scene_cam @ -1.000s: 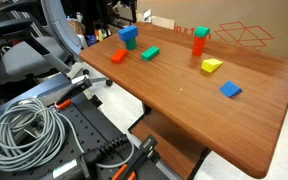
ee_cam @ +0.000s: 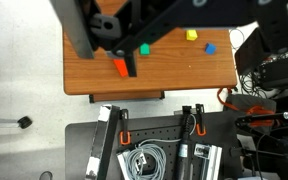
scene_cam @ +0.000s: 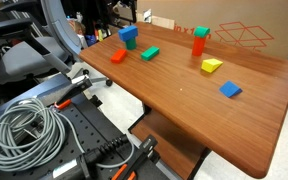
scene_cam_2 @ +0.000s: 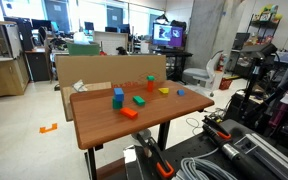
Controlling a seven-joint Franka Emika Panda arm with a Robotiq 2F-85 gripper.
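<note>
On the wooden table (scene_cam: 174,95), a blue block (scene_cam: 128,31) rests on a green block (scene_cam: 131,43) near the left end. A flat orange-red block (scene_cam: 118,56) lies in front of that stack, with a lone green block (scene_cam: 151,53) to its right. Farther back stands a red block (scene_cam: 198,46) topped by a green block (scene_cam: 202,32). A yellow block (scene_cam: 212,65) and a blue block (scene_cam: 230,89) lie toward the right. In the wrist view my open gripper hangs high over the table, its dark fingers apart around empty space; the orange-red block (ee_cam: 121,67) shows far below.
Coiled grey cable (scene_cam: 26,135) and metal rails lie on the dark cart before the table. A tall cardboard panel (scene_cam_2: 112,72) closes off the table's back. Bare wood stretches across the table's middle and right front.
</note>
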